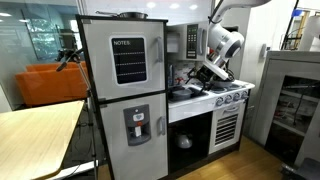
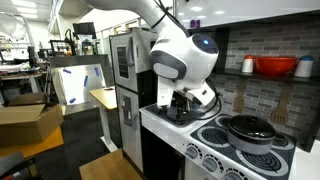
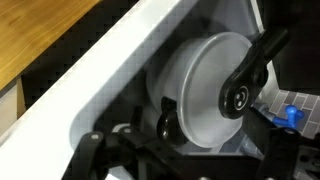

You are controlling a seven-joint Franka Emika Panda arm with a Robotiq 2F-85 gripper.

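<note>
A grey round pot (image 3: 205, 85) with black handle parts (image 3: 240, 92) lies in the dark basin (image 3: 85, 80) of the counter in the wrist view. My gripper stands open over the near side of the pot, one dark finger (image 3: 105, 152) to the left and the other to the right. Whether either finger touches the pot I cannot tell. In exterior view 2 my arm reaches down to the basin area, and the fingers are small and dark against the black surface there.
A black lidded pot (image 2: 250, 132) sits on the stove to the right, with a red bowl (image 2: 274, 66) on the shelf above. The fridge (image 1: 125, 95) stands left of the counter. A blue item (image 3: 290, 115) shows at the wrist view's right edge.
</note>
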